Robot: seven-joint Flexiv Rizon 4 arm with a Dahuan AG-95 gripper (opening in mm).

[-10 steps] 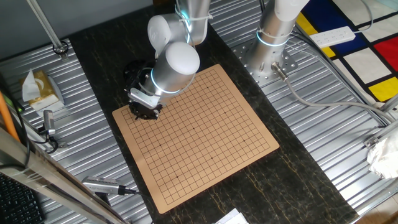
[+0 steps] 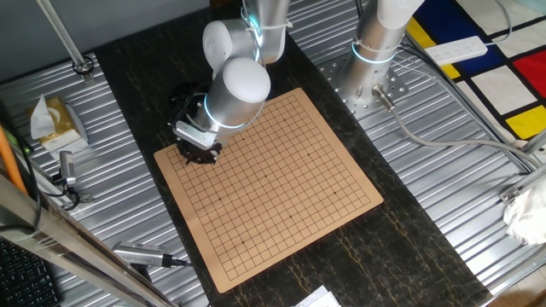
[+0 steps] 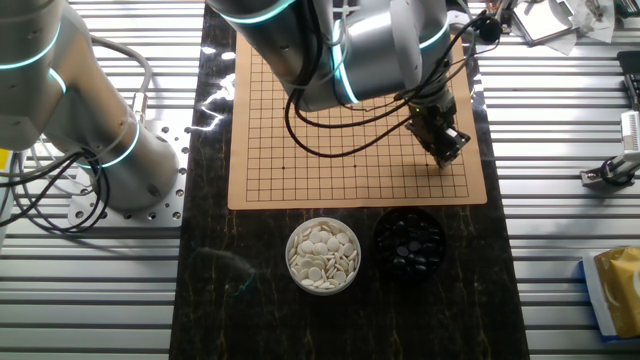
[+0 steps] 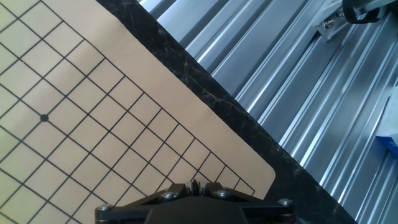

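A tan Go board (image 2: 269,183) with a black grid lies on the dark mat, and its visible playing area carries no stones. My gripper is over the board near one corner, its fingertips together; nothing can be made out between them. In the second exterior view, the gripper (image 3: 448,158) points down over the board's right part, close to the near edge. A white bowl (image 3: 294,270) full of white stones stands just off that edge. Beside it is a black bowl (image 3: 377,262) of black stones.
Dark marbled mat (image 3: 270,335) lies bare around the bowls. A tissue box (image 2: 64,128) stands on the ribbed metal table, well away from the board. Loose black cables (image 3: 345,152) hang along the arm above the board.
The arm has shifted very slightly to the left in the first exterior view. The board has stayed in place.
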